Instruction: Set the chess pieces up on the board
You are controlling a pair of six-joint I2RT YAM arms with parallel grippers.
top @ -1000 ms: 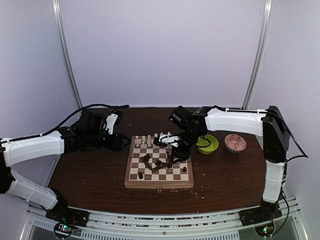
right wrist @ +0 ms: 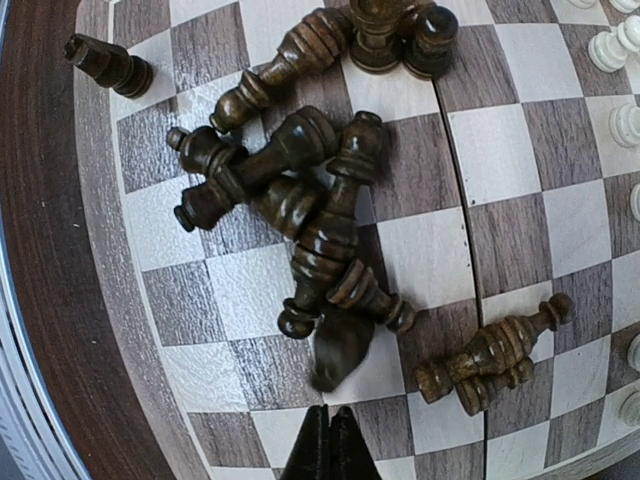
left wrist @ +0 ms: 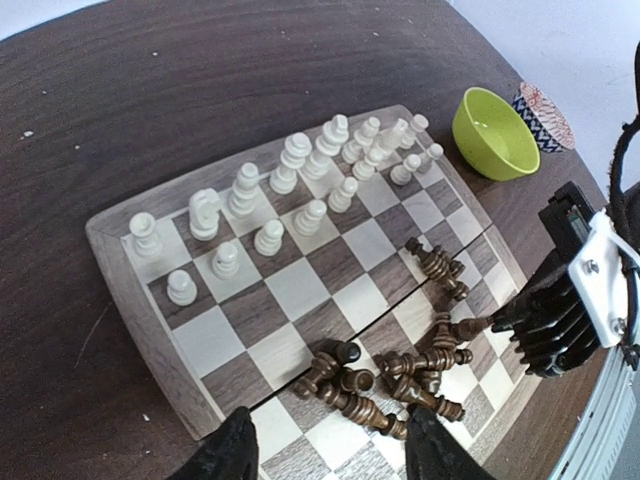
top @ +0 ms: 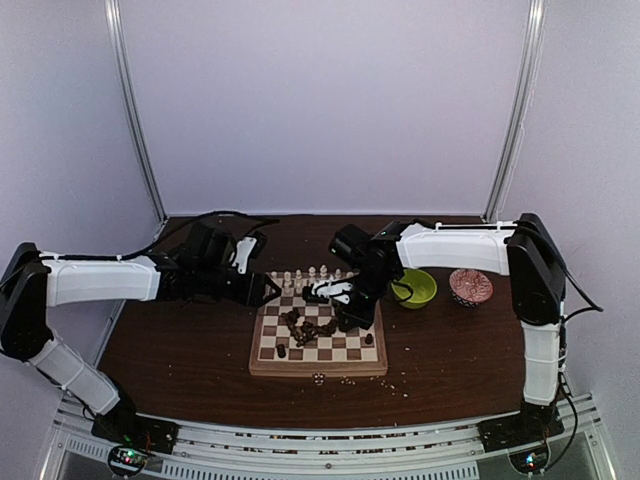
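Observation:
The wooden chessboard (top: 318,366) lies mid-table. Its white pieces (left wrist: 245,190) stand in rows along the far side. The dark pieces lie mostly in a jumbled heap (right wrist: 325,240), with a few upright and one pair (right wrist: 490,350) lying apart. My left gripper hangs over the board's left side, its fingers apart with nothing seen between them. My right gripper is shut, low over the board beside a blurred dark piece (right wrist: 340,350), with nothing seen between its fingers.
A green bowl (top: 420,290) stands right of the board, with a patterned bowl (top: 470,285) beyond it. The dark table (top: 180,360) is clear on the left.
My left arm has moved right and slightly up, toward the board. My right arm has shifted a little left and down over the board. There its fingers have just closed without catching the blurred dark piece.

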